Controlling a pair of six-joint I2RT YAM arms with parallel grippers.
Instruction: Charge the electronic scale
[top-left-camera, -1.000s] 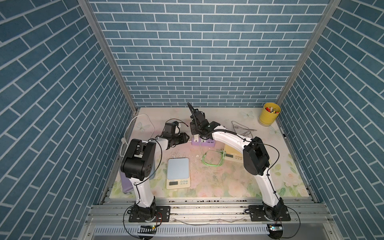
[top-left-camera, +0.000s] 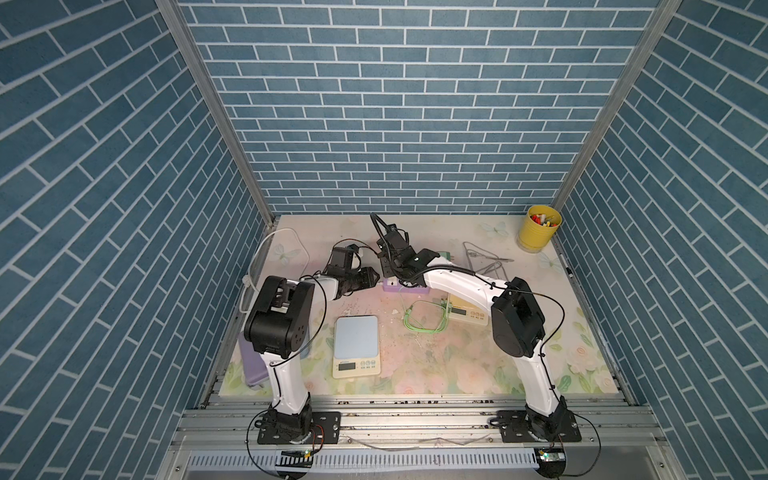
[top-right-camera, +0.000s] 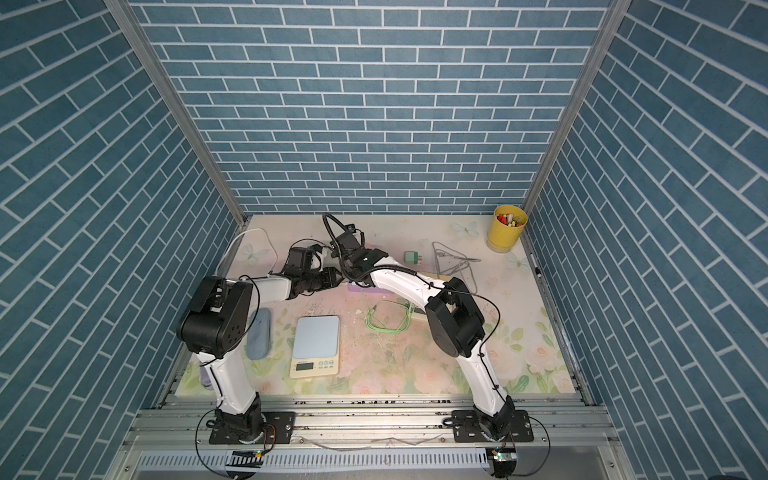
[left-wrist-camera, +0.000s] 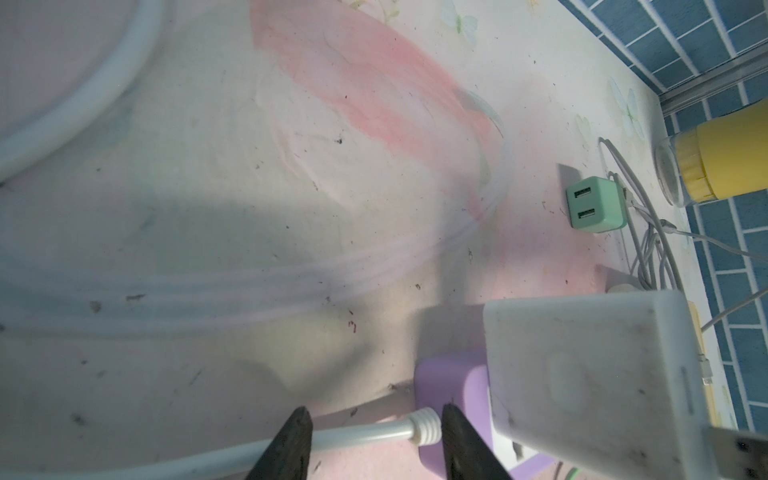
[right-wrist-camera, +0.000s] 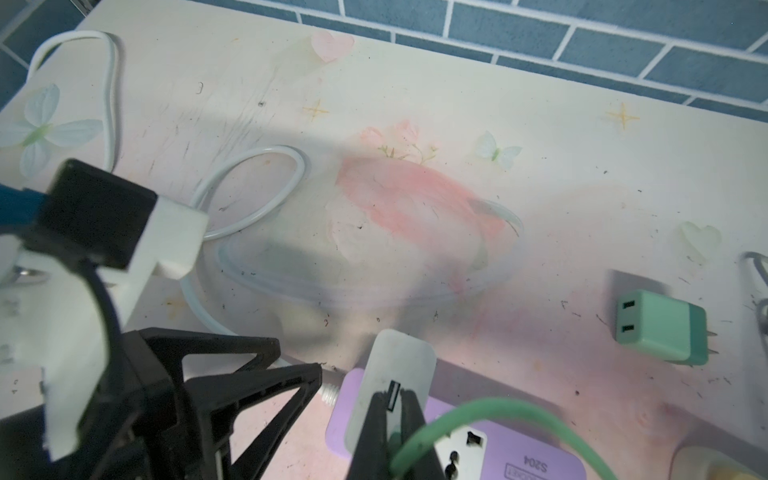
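The purple power strip (right-wrist-camera: 520, 452) lies mid-table with a white charger (right-wrist-camera: 388, 360) on its left end. My right gripper is shut over the charger, the green cable (right-wrist-camera: 504, 406) between its fingers; the cable's end is hidden. My left gripper stands part open around the strip's white cord (left-wrist-camera: 356, 434), at the ribbed end beside the strip; I see no grip on it. A scale (top-left-camera: 356, 340) lies front centre-left, and another (top-left-camera: 468, 316) is partly under my right arm.
A mint two-port charger (right-wrist-camera: 660, 326) lies right of the strip, near tangled grey cables (top-right-camera: 456, 264). A yellow cup (top-left-camera: 537, 232) stands at the back right. A grey-blue case (top-right-camera: 257, 336) lies at the left. The front centre-right is fairly clear.
My right gripper and arm have moved toward the front and slightly right over the strip's left end. My left gripper has barely moved.
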